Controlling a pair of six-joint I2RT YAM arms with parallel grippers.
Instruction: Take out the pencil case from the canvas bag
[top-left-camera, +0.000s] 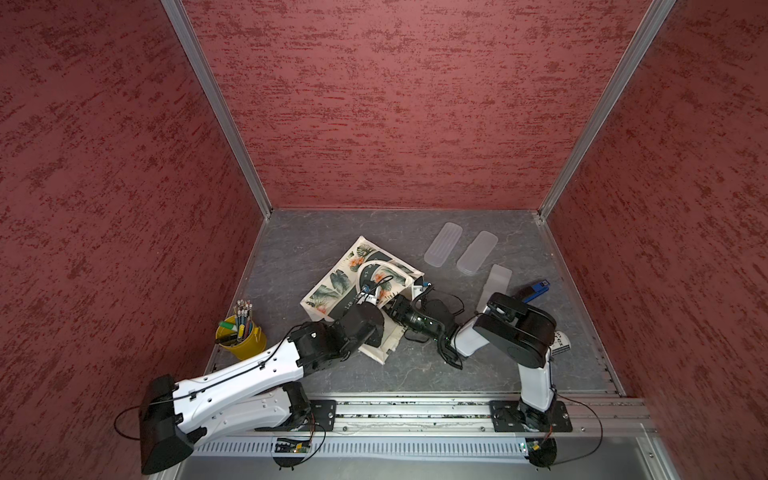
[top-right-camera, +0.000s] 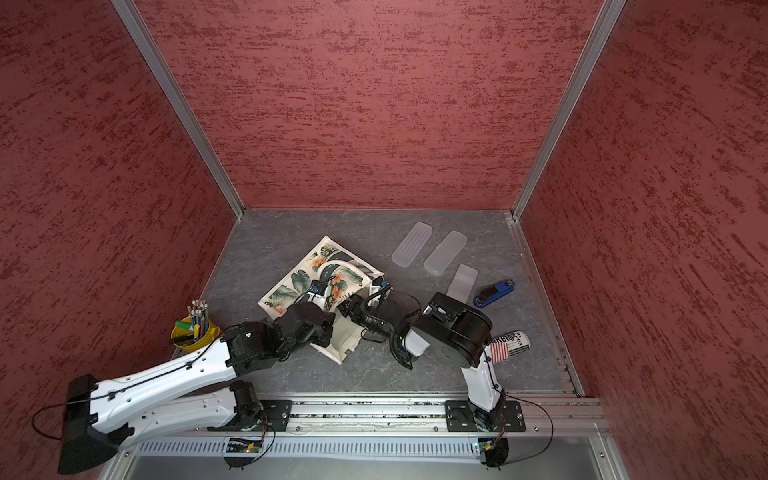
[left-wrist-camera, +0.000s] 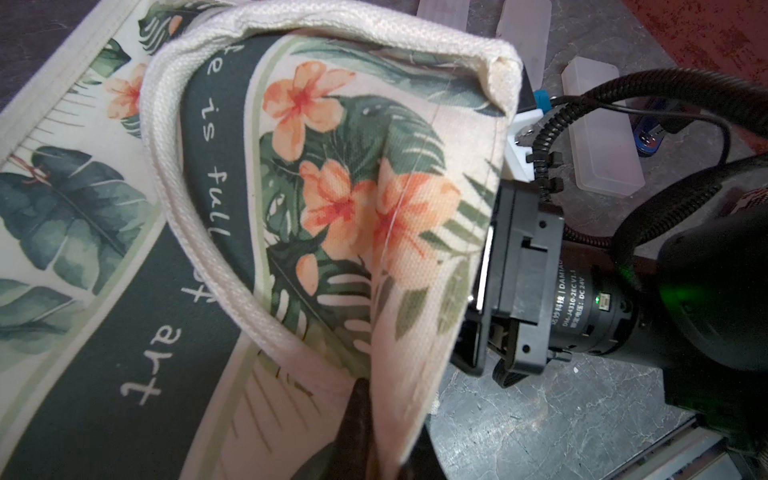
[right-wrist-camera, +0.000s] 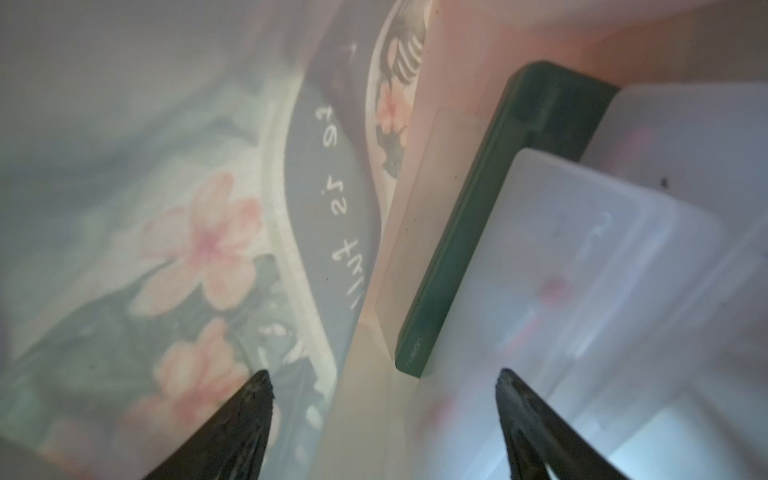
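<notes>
The canvas bag (top-left-camera: 328, 296) lies mid-table with floral print. My left gripper is shut on the bag's upper edge (left-wrist-camera: 408, 376), seen at the bottom of the left wrist view. My right gripper is inside the bag's mouth, its fingers part open and apart. Before it in the right wrist view are translucent pencil cases (right-wrist-camera: 528, 264) and a dark green case (right-wrist-camera: 448, 272); nothing shows held between its fingers.
Translucent cases (top-left-camera: 442, 244) lie at the back right, with a blue object (top-left-camera: 534, 290) beside them. A printed can (top-right-camera: 512, 344) lies at the right front. A yellow pen cup (top-left-camera: 248, 344) stands at the left.
</notes>
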